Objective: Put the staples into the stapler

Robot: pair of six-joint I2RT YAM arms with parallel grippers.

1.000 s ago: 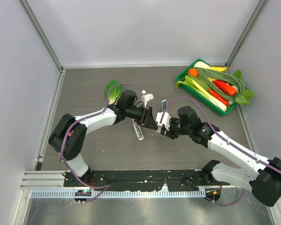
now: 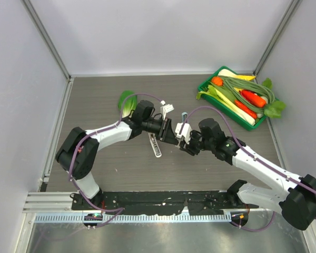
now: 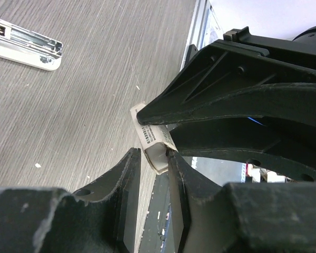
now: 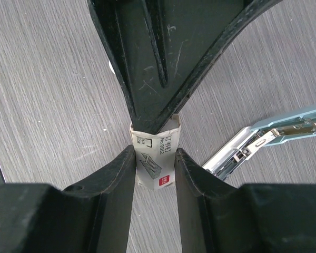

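Note:
A small white printed staple box is held in my right gripper, which is shut on it. Its open end faces my left gripper, whose fingers stand part open with their tips around that end. Whether the left fingers touch the box cannot be told. Inside the box, no staples can be made out. The opened stapler lies on the table below: its white base shows left of the grippers, and its light blue part shows in the right wrist view. The left arm hides some of the stapler from above.
A green basket of vegetables stands at the back right. A leafy green vegetable lies behind the left arm. Bare table stretches in front of the stapler. My two grippers are very close together.
The left gripper's tips have shifted slightly at the box's end, close against the right gripper. The right arm has shifted slightly back; the stapler and vegetables look unmoved.

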